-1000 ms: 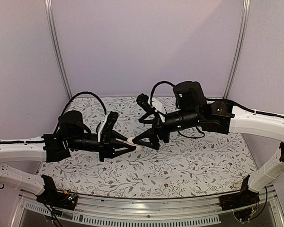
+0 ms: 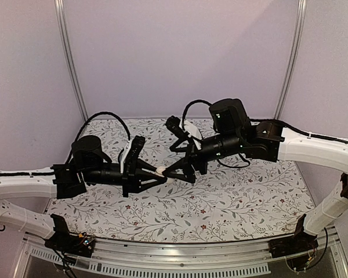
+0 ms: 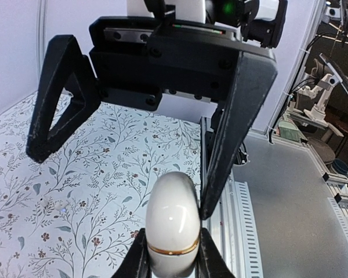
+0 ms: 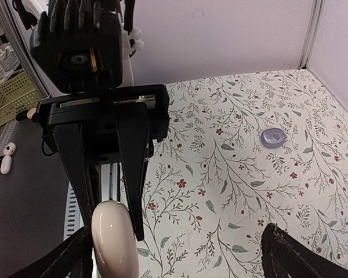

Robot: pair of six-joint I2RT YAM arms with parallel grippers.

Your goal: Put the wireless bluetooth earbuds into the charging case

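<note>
The white, rounded charging case [image 3: 173, 220] stands with a thin gold band round it, and no opening shows along it. My left gripper is shut on its lower part. My right gripper is spread open, one black finger [image 3: 226, 145] right beside the case, seemingly touching it; the other finger [image 3: 43, 127] is well away. In the top view, only a bit of the case [image 2: 171, 180] shows between the two grippers. No earbud can be made out for certain.
A small pale lavender object [image 4: 272, 137] lies on the flower-patterned table [image 4: 220, 202]. Tiny whitish pieces [image 3: 61, 205] with a blue glint lie on the table in the left wrist view. The table's front half is clear.
My right arm has shifted very slightly to the left. The left arm and the case it holds look still.
</note>
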